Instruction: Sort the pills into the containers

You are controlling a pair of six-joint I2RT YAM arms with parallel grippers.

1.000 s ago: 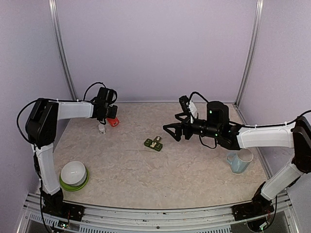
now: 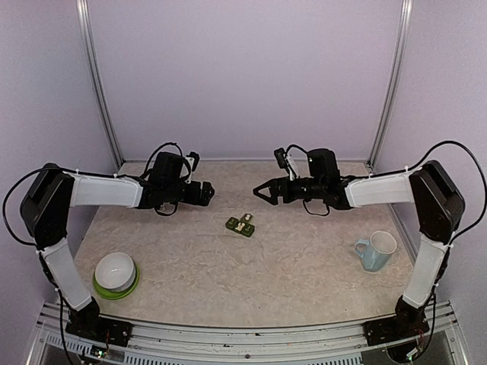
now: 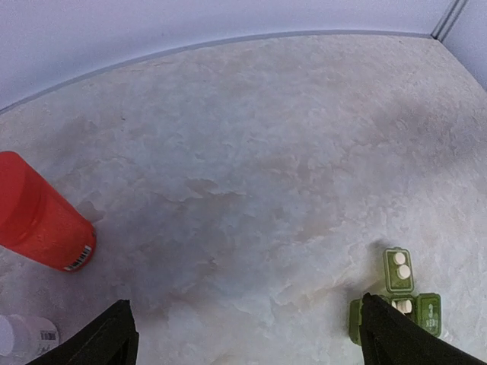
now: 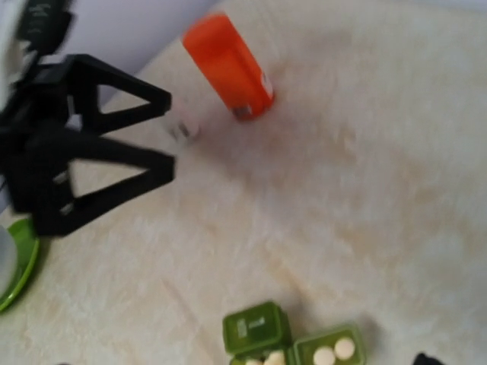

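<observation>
Small green pill containers [image 2: 240, 226] lie together mid-table. In the left wrist view, one open container [image 3: 396, 283] holds two round pale pills [image 3: 401, 265], and more pale pills [image 3: 402, 306] sit in the neighbouring one. A third container [image 4: 255, 327] looks closed in the right wrist view. An orange-red bottle [image 3: 46, 217] and a small white bottle [image 3: 29, 337] stand at the left; the left arm hides both from above. Open and empty, my left gripper [image 2: 208, 194] hovers left of the containers. My right gripper [image 2: 262, 192], also open and empty, is above them, slightly right.
A white bowl [image 2: 115, 271] rests on a green plate [image 2: 135, 284] at the front left. At the right stands a light blue mug [image 2: 377, 251]. The front middle of the table is bare. Both grippers face each other across a small gap.
My left gripper has moved right and slightly forward, away from the red bottle, with nothing in it. The right arm has shifted left and a bit toward the back. The containers have stayed put.
</observation>
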